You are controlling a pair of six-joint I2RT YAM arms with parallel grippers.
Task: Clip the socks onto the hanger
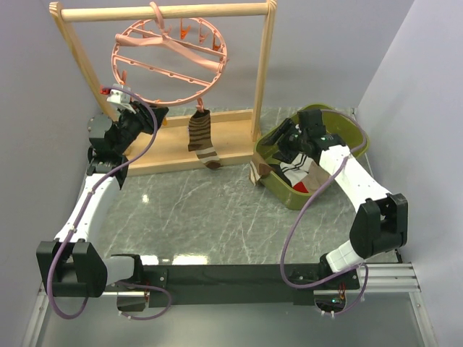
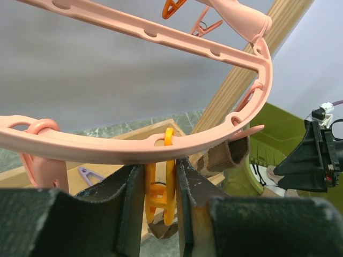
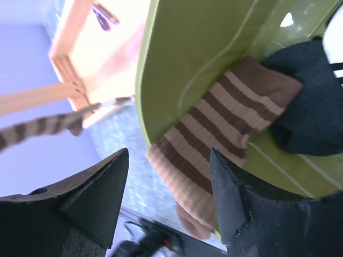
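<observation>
The pink round hanger (image 1: 168,72) hangs from the wooden rack; a striped sock (image 1: 203,141) dangles from its front clip. My left gripper is shut on an orange clip (image 2: 169,199) at the hanger's front rim. My right gripper is open above the green bin (image 1: 340,126), fingers empty. Below it, a brown striped sock (image 3: 225,112) lies against the bin's inside and over its edge; dark and white socks (image 3: 305,96) lie beside it.
The wooden rack base (image 1: 170,148) stands behind clear marble floor (image 1: 195,217). Walls close in at both sides. A purple clip (image 2: 88,176) lies on the base.
</observation>
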